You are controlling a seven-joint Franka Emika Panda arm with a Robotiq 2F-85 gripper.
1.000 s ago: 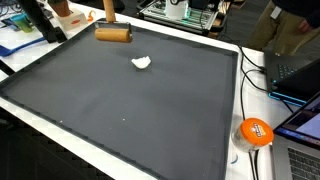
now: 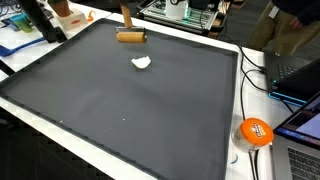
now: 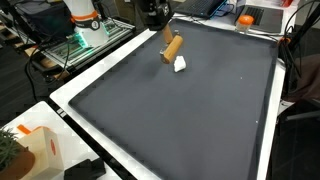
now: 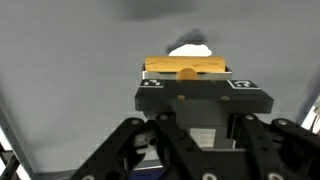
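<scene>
A wooden mallet-like tool hangs over the dark board, its cylindrical head (image 2: 130,37) level and its handle (image 2: 126,16) pointing up. In exterior view 2 the same head (image 3: 172,48) appears tilted beneath the black gripper (image 3: 164,24). My gripper is shut on the handle; its black fingers are in plain sight in the wrist view, where the wooden head (image 4: 185,64) lies just beyond them. A small white piece (image 2: 141,63) rests on the board close by. The wrist view shows this white piece (image 4: 190,50) just past the head, partly covered by it.
The dark board (image 2: 130,110) is bare apart from the white piece. An orange-topped container (image 2: 254,134) stands beside it, near a laptop (image 2: 295,155). Plant pots (image 2: 72,18) and cables occupy the far left corner.
The wooden tool has shifted rightward in exterior view 1, bringing it nearer the white piece. That piece has stayed where it was.
</scene>
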